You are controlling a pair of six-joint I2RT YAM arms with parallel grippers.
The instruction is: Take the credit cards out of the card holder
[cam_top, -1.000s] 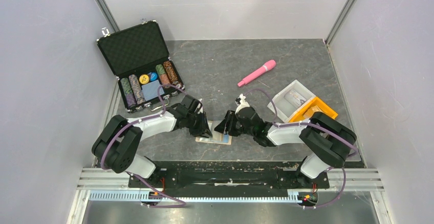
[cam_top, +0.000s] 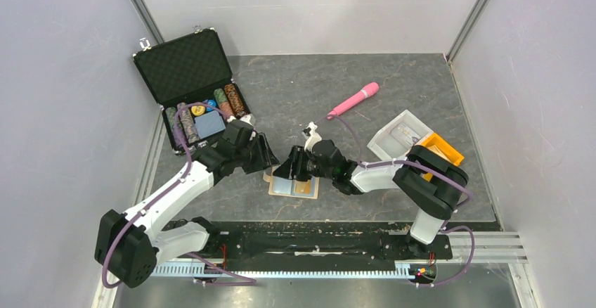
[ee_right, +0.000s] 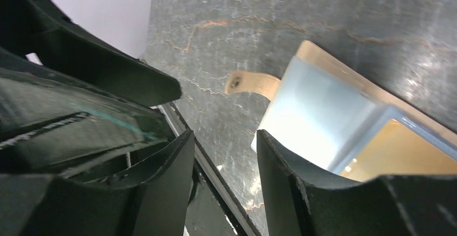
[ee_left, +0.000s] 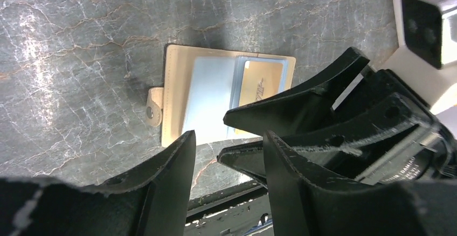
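Note:
A tan card holder (cam_top: 309, 197) lies open on the grey table, with clear sleeves (ee_left: 209, 96) and a gold card (ee_left: 253, 77) in one, and a strap with a snap (ee_right: 248, 82). My left gripper is open above and left of it in the top view, nothing between its fingers. My right gripper hangs open over the holder's left part, empty; in the left wrist view its fingers cover the lower right of the holder.
A chip case (cam_top: 183, 69) stands open at back left, a pink microphone (cam_top: 351, 103) behind, white and yellow boxes (cam_top: 386, 143) at right. The back middle of the table (cam_top: 288, 83) has the pink microphone lying on it.
My left gripper has risen and drawn back up and left from the holder. My right gripper has moved left over it, uncovering more of the gold card in the top view.

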